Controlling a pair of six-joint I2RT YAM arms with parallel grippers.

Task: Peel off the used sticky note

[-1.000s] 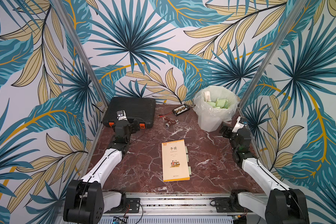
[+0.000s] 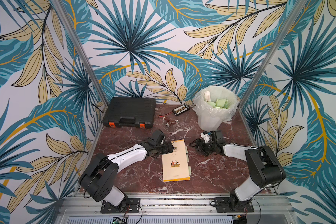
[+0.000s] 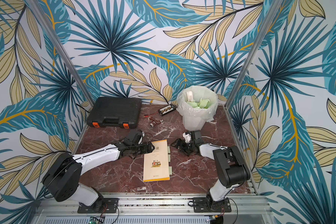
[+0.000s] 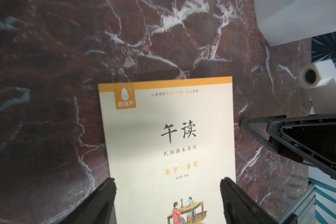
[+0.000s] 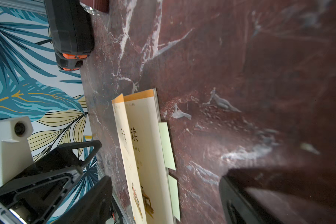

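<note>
A cream book (image 2: 175,168) with orange edges lies on the marble table, pale green sticky tabs (image 5: 166,145) sticking out along its right side. My left gripper is open over the book's upper left part, looking down on the cover. My right gripper is open, low beside the book's right side, facing the tabs. I see nothing held in either gripper.
A white bag-lined bin (image 2: 214,113) holding green paper stands at the back right. A black case (image 2: 128,108) lies at the back left, with small cable items and a battery board (image 2: 181,109) between them.
Both arms have swung inward and forward from the back of the table: the left gripper to over the book, the right to beside its tabbed edge. The book has not moved.
</note>
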